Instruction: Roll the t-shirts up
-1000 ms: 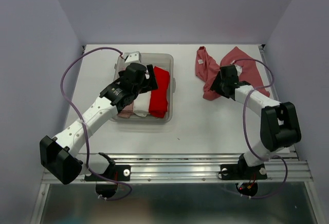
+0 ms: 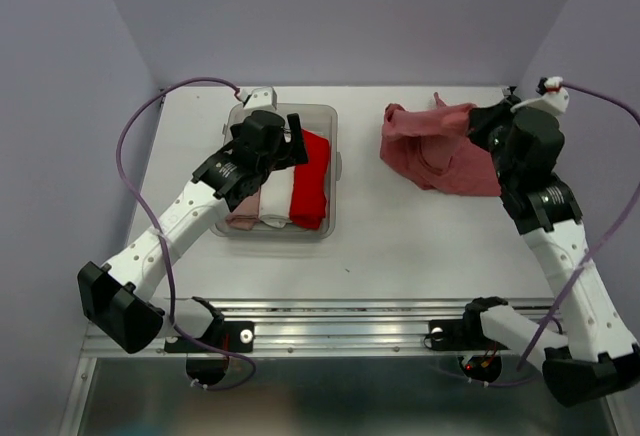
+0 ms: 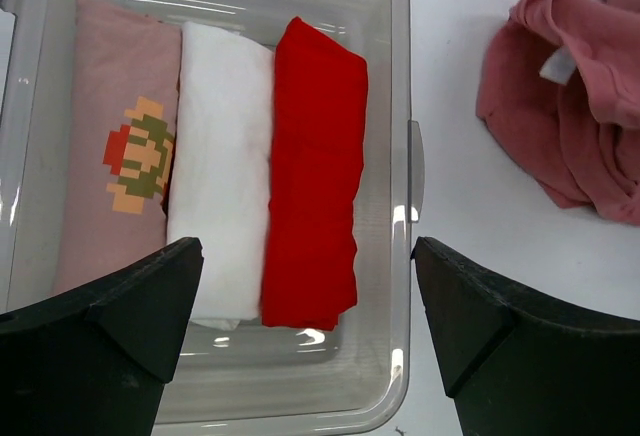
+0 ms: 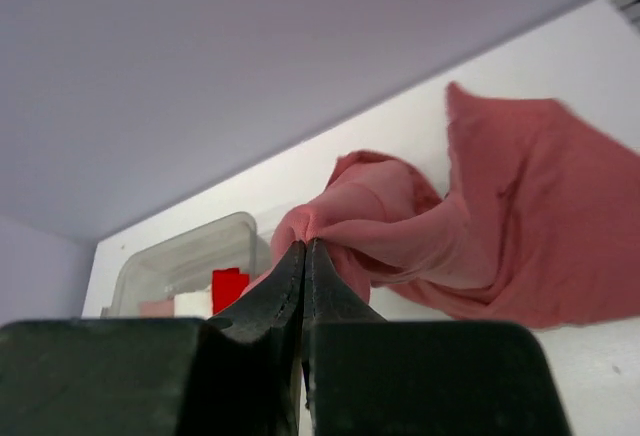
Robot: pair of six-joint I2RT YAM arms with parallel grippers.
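Observation:
A dusty-pink t-shirt (image 2: 430, 161) lies bunched on the right of the white table, partly lifted by my right gripper, which is shut on its fabric. My left gripper stands open above a clear plastic bin (image 3: 400, 86). In the bin lie three rolled shirts side by side: a mauve one with a pixel print (image 3: 110, 206), a white one (image 3: 218, 166) and a red one (image 3: 315, 176).
Bare table (image 2: 400, 246) spans the front middle and right. Walls rise at the back and both sides. A metal rail (image 2: 330, 310) runs along the front edge.
My right gripper has risen and moved right, drawing the pink shirt up and gathering it. The left arm has shifted very slightly; the bin and rolled shirts are unchanged.

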